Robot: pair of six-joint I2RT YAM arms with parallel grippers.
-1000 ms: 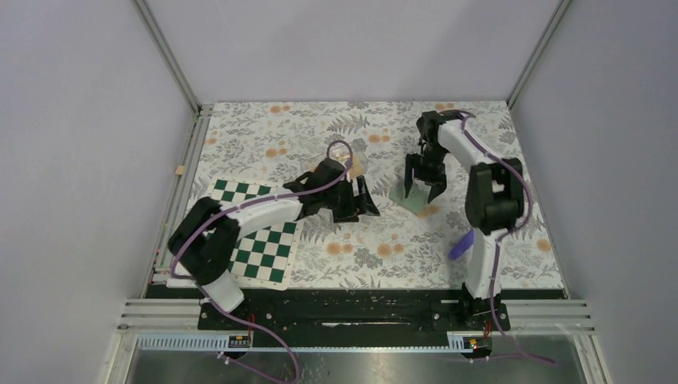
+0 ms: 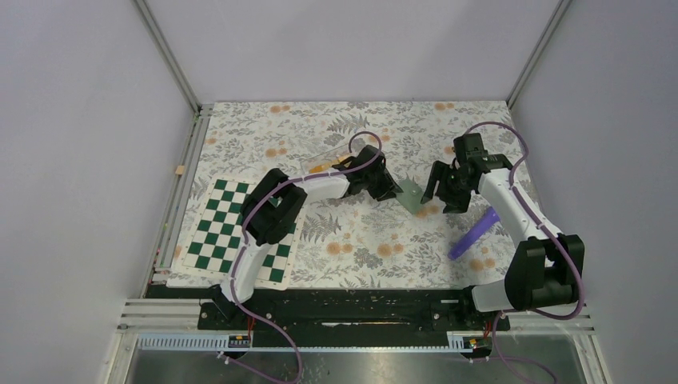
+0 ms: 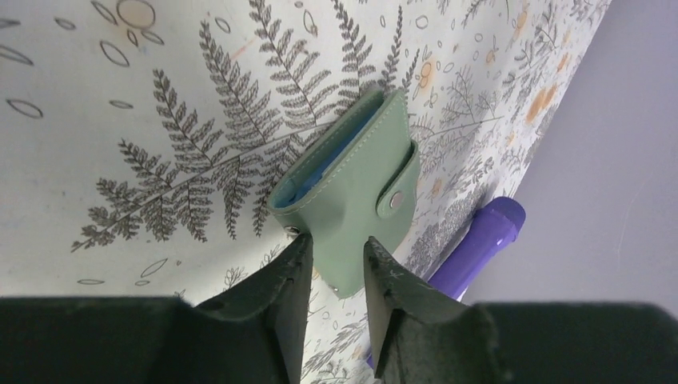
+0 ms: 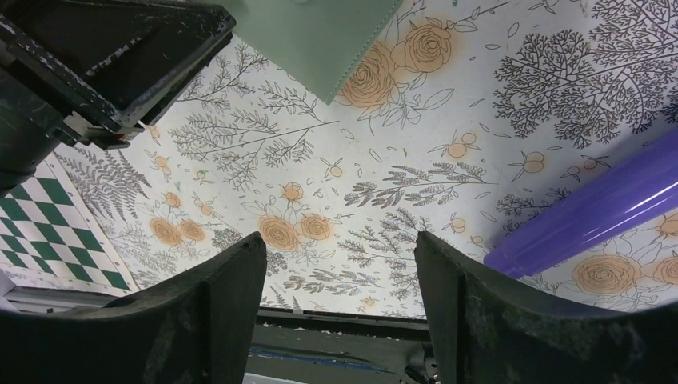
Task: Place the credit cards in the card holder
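The green card holder [image 3: 352, 200] lies flat on the floral mat, its long opening showing a blue edge inside in the left wrist view. My left gripper is just over the holder's near side, part open, nothing visible between its fingertips. My right gripper stands open over bare mat, right of and nearer the front than the holder [image 4: 320, 40]. In the top view, a clear container with yellow contents [image 2: 320, 166] is mostly hidden behind the left arm.
A purple cylinder [image 2: 472, 234] lies at the right, near my right gripper. A green-and-white checkered board [image 2: 208, 240] is at the left. The back and middle front of the mat are clear.
My left gripper has moved right and toward the holder. My right gripper has moved from over the holder toward the right and front.
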